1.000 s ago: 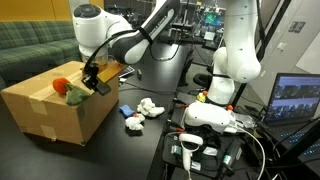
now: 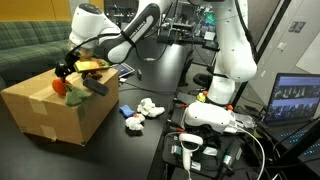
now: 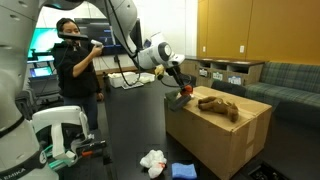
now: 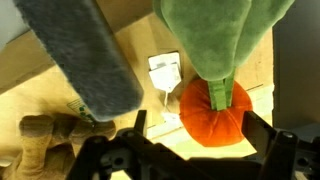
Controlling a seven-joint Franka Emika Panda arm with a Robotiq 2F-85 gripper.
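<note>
A round red-orange plush (image 4: 205, 128) with a green strip lies on the cardboard box top in the wrist view. My gripper is open above it, its dark fingers on either side of the plush and nothing held. Soft green cloth (image 4: 222, 30) lies beside the plush. Across the upper left stretches a dark grey block (image 4: 90, 55). In exterior view 1 my gripper (image 2: 66, 72) is over the red plush (image 2: 60, 86), near the green cloth (image 2: 75, 95).
The cardboard box (image 3: 225, 150) also carries a brown plush (image 3: 218, 107). On the dark table lie a white plush (image 3: 153, 162) and a blue sponge (image 3: 186, 171). A person (image 3: 85, 75) stands at the left. Open dark table top surrounds these things.
My arm has moved left in exterior view 1, from the box's right edge to over the red plush. The dark block now lies at the box's right edge, outside the gripper.
</note>
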